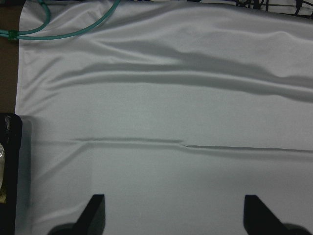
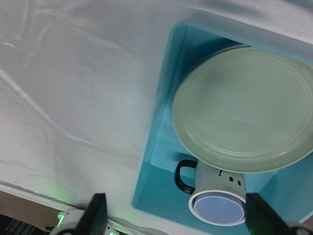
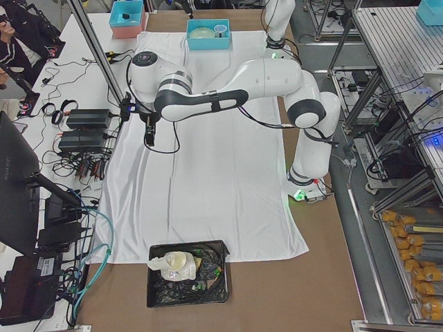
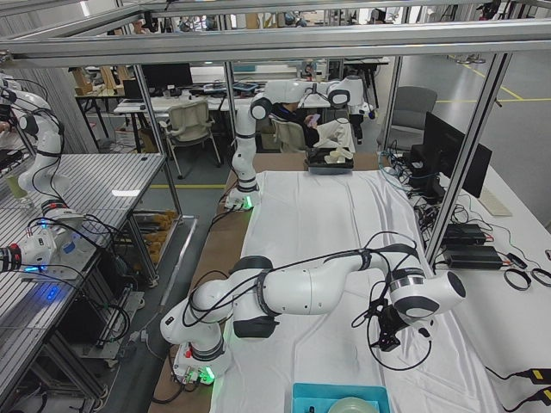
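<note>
My left gripper is open above the white cloth (image 1: 161, 112), nothing between its fingers; the black bin (image 1: 9, 205) edges into its wrist view at left. In the camera left view this bin (image 3: 159, 297) is lined with black plastic and holds a pale container and crumpled white material. My right gripper is open above a blue bin (image 2: 156, 191). Inside that bin are a pale green plate (image 2: 244, 107) and a white mug (image 2: 215, 181) with a black handle and a light blue round piece in its mouth.
Monitors, black boxes and cables (image 3: 73, 159) crowd the side table beside a metal post (image 3: 97, 48). Teal tubing (image 1: 68, 35) crosses the cloth's corner. Most of the cloth is clear. A metal-topped table (image 3: 387, 55) stands on the other side.
</note>
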